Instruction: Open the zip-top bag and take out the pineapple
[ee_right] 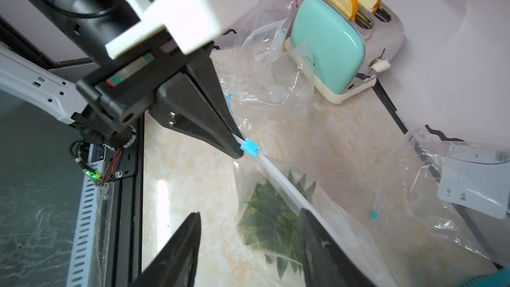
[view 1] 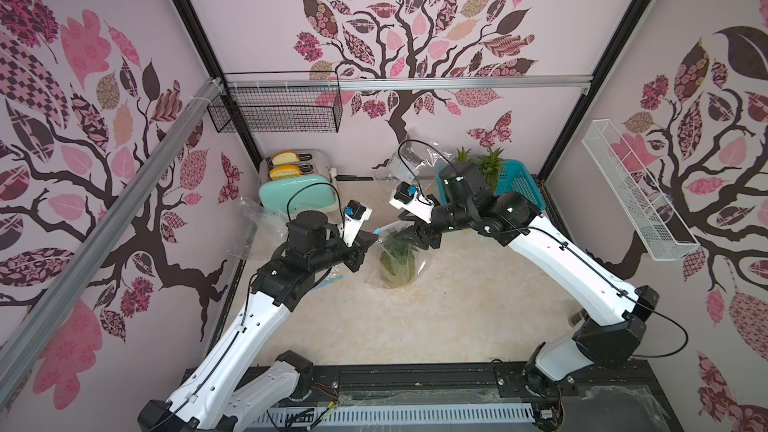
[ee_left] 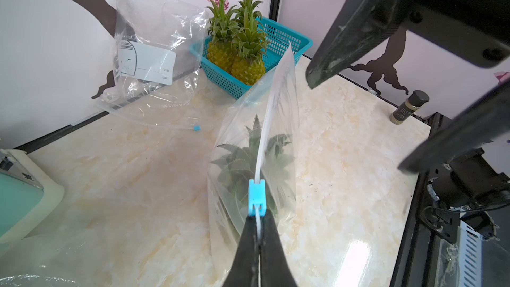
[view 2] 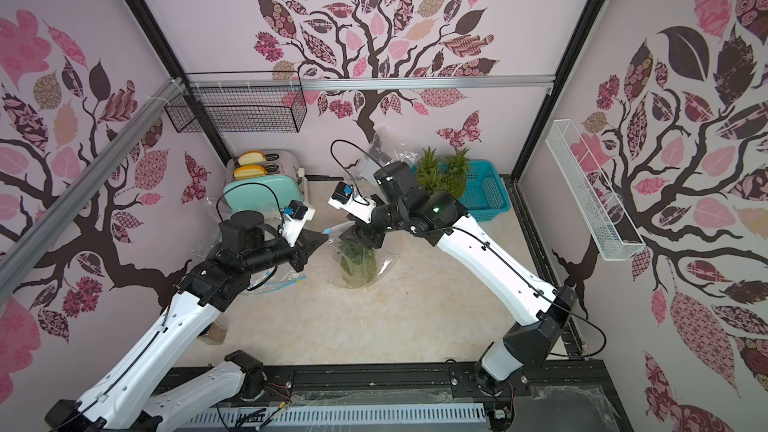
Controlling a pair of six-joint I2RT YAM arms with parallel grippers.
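Observation:
A clear zip top bag [ee_left: 281, 98] stands on the table with the pineapple [ee_right: 271, 210] inside, its green leaves showing through the plastic. The white zip strip runs along its top, with a blue slider [ee_left: 257, 197] near the left end. My left gripper is shut on the end of that strip, just behind the slider. In the right wrist view the left fingers [ee_right: 204, 114] pinch the same corner. My right gripper is open above the bag, the strip passing beside its fingers without being gripped.
At the back right stands a teal basket [view 2: 485, 196] holding pineapples. A toaster [ee_right: 332, 39] with bread sits at back left. Other empty clear bags [ee_left: 156, 63] stand by the back wall and near the toaster. The front right of the table [view 1: 480, 312] is bare except for a small jar.

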